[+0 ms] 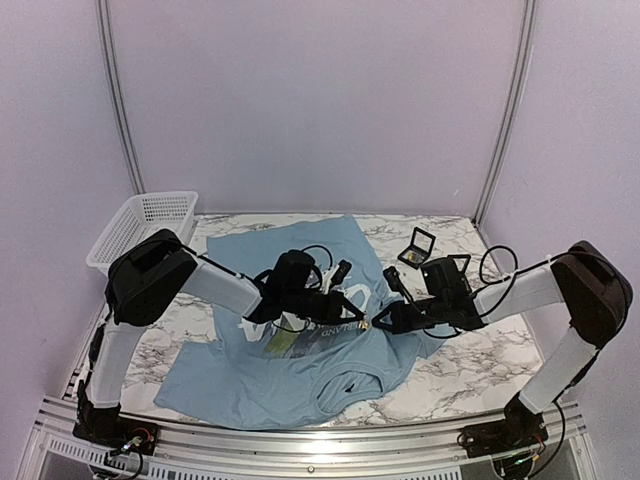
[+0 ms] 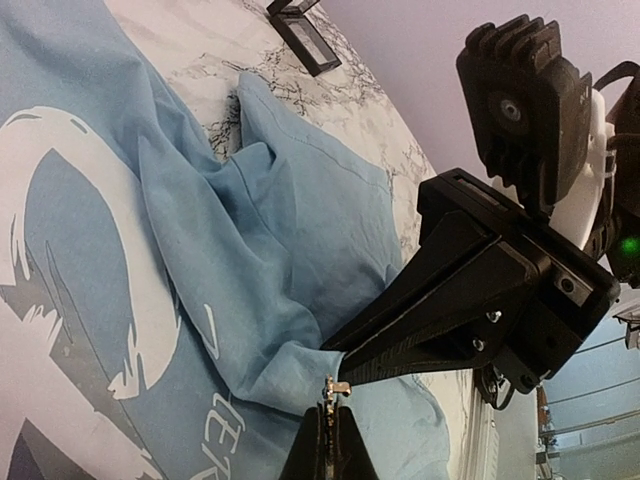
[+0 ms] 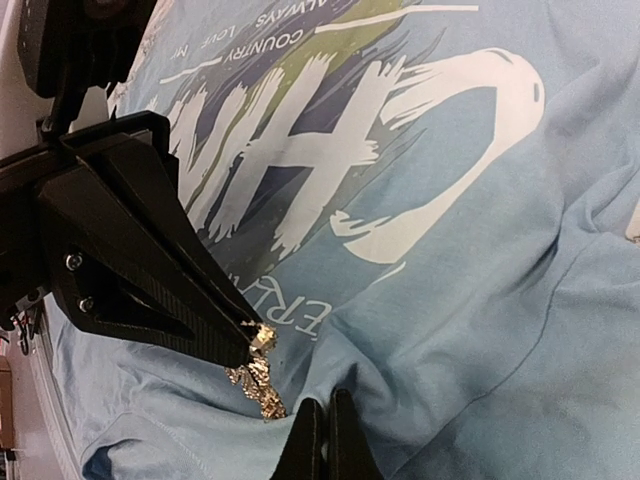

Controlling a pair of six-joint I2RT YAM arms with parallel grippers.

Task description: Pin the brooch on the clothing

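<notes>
The light blue printed shirt (image 1: 250,380) lies spread on the marble table, bunched under both grippers. My left gripper is shut on the small glittery brooch, whose pin end shows above its fingertips in the left wrist view. Just right of it, my right gripper is shut, its tips at a raised fold of blue fabric; whether cloth is between them is hard to tell. In the right wrist view the brooch hangs from the left gripper's tips, close beside that fold.
A white basket (image 1: 145,215) stands at the back left. Two small black boxes, both open, sit at the back right beside the shirt. Bare table shows at the front right.
</notes>
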